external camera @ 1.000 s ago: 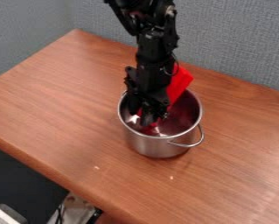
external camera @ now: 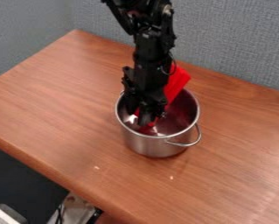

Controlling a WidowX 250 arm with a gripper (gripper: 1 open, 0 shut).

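Note:
My black gripper (external camera: 148, 109) reaches down from the top into a shiny steel pot (external camera: 153, 143) with a wire handle on its front right. A red object (external camera: 177, 80) rises from inside the pot behind the gripper, slanting up to the right, with red also showing low around the fingers. The gripper appears shut on this red object, though the fingertips are partly hidden by the arm and the pot's rim.
The wooden table (external camera: 59, 114) is clear to the left and right of the pot. A grey fabric wall (external camera: 229, 39) stands behind it. Beyond the front left edge are dark floor and some cables.
The gripper, red object and pot have shifted very slightly to the left.

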